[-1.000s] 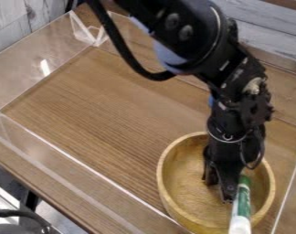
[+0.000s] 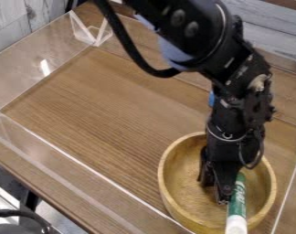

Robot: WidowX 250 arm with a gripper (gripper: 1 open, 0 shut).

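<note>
My black gripper [image 2: 227, 174] reaches down into a round wooden bowl [image 2: 181, 201] at the lower right, its lower end inside the bowl beside a white tube with a green label [image 2: 236, 219] that leans over the bowl's near right rim. The fingertips are dark and partly hidden by one another, and I see nothing clearly held between them.
The wooden table [image 2: 101, 119] is clear to the left and middle. Transparent edging runs along its left and near sides. A small blue object is mostly hidden behind the arm. A white wall stands at the back.
The upper arm has shifted slightly; the gripper stays low in the bowl. The bowl and tube look almost unmoved.
</note>
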